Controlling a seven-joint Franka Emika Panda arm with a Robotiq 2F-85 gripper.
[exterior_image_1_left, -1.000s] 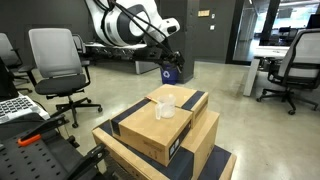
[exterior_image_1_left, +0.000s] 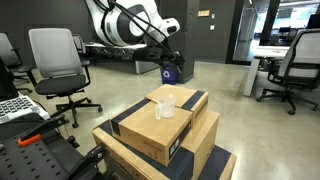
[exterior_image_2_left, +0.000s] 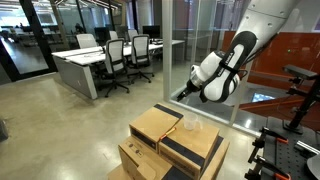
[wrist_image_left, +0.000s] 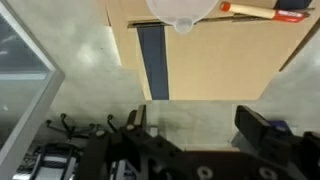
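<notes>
A translucent cup or bowl (exterior_image_1_left: 165, 104) stands on top of the cardboard boxes (exterior_image_1_left: 150, 131). At the top edge of the wrist view this same clear container (wrist_image_left: 182, 8) is partly cut off. Lying beside it on the cardboard is an orange and white pen-like object (wrist_image_left: 268, 13) with a red end. My gripper is open, its dark fingers wide apart with nothing between them. In the exterior views it hangs in the air above and behind the boxes, clear of the container.
Several cardboard boxes with dark tape form a stepped stack (exterior_image_2_left: 180, 150). Office chairs (exterior_image_1_left: 58, 65) and desks (exterior_image_2_left: 95, 65) stand farther back. A dark table edge (exterior_image_1_left: 45, 155) lies near the arm's base side. Open floor surrounds the stack.
</notes>
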